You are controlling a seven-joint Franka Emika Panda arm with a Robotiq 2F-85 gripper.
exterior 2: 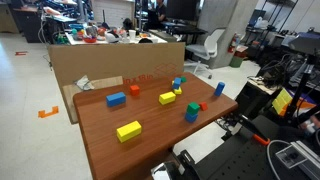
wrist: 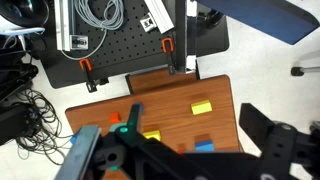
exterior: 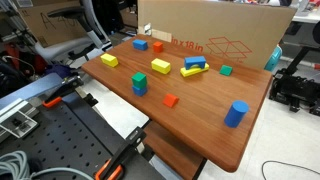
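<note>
My gripper shows in the wrist view as two dark fingers set wide apart, open, with nothing held between them. It hangs over the brown table [wrist: 170, 112]. In exterior view 1, a green block [exterior: 139, 78] rests on a blue block [exterior: 139, 89], and another blue block [exterior: 194, 62] sits on a yellow piece [exterior: 194, 71]. Two single yellow blocks, one at the left edge [exterior: 109, 60] and one mid-table [exterior: 161, 66], lie apart. A red piece [exterior: 171, 100] lies near the front, with a blue cylinder [exterior: 236, 113] upright at right.
A cardboard screen [exterior 2: 110, 66] stands along one long side of the table. Opposite is the black perforated robot bench [exterior: 65, 140] with orange-tipped clamps. Also on the table are a blue block [exterior: 140, 44], a small red block [exterior: 157, 46] and a green block [exterior: 225, 70].
</note>
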